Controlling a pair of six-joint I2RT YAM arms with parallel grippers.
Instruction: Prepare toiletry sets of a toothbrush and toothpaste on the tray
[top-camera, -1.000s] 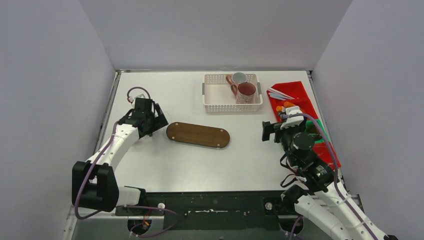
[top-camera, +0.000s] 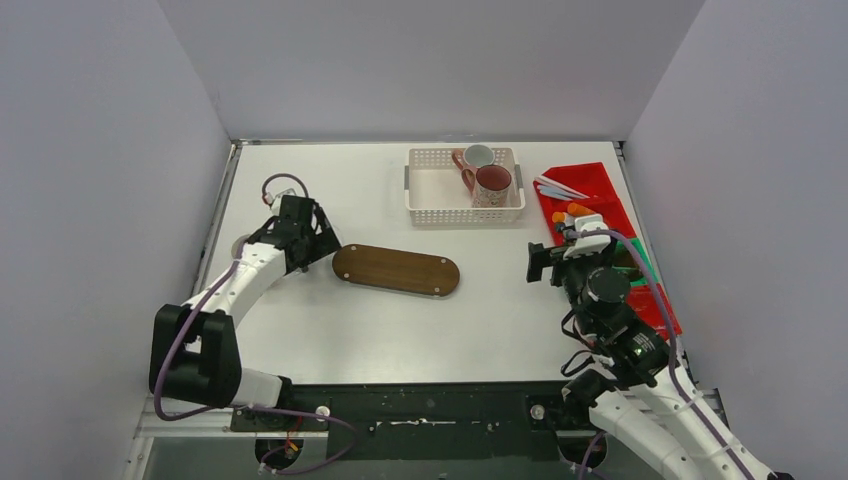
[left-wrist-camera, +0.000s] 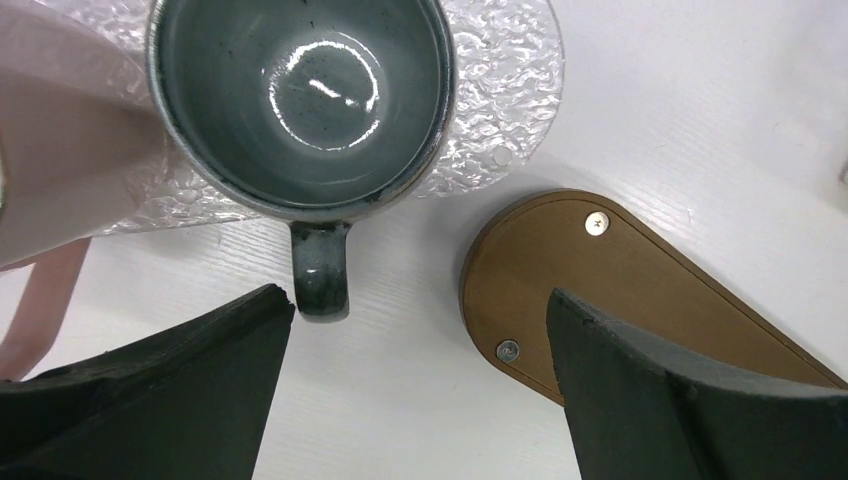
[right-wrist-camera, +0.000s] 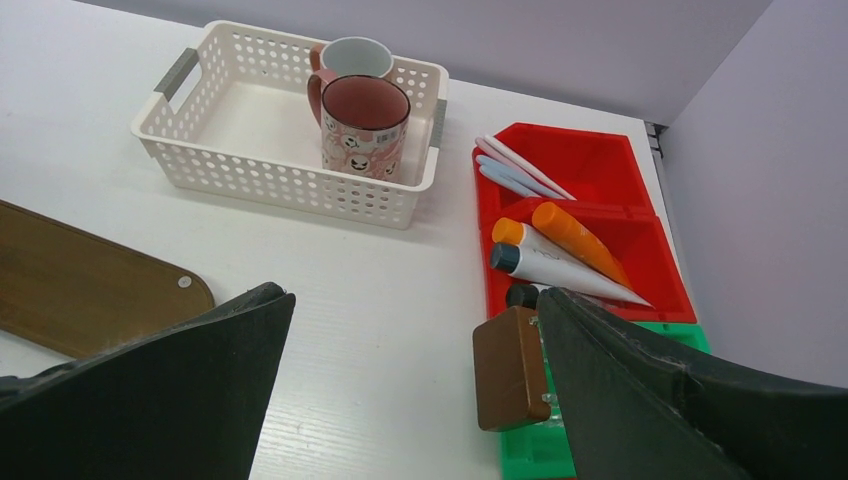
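Observation:
In the left wrist view a grey-green mug (left-wrist-camera: 310, 100) stands on a clear, crinkled plate (left-wrist-camera: 505, 95), its handle (left-wrist-camera: 320, 270) pointing toward my fingers. My left gripper is open over it, the handle beside one fingertip and not gripped. My right gripper is open too, nothing between its fingers, above the table's right side. Beyond it, thin pink and blue toothbrushes (right-wrist-camera: 520, 170) lie in a red bin (right-wrist-camera: 608, 160), and toothpaste tubes (right-wrist-camera: 575, 272) in white and orange fill another red compartment.
A brown rounded board (top-camera: 395, 270) lies mid-table. At the back, a white basket (top-camera: 430, 187) holds two mugs (top-camera: 492, 185). A brown box (right-wrist-camera: 508, 370) sits at the green bin (right-wrist-camera: 530, 455). A pinkish mug (left-wrist-camera: 70, 130) is close by my left gripper. The front middle is clear.
My left arm has shifted slightly to the right over the last second. The right arm has barely moved. Board, basket and mugs in it stay where they were.

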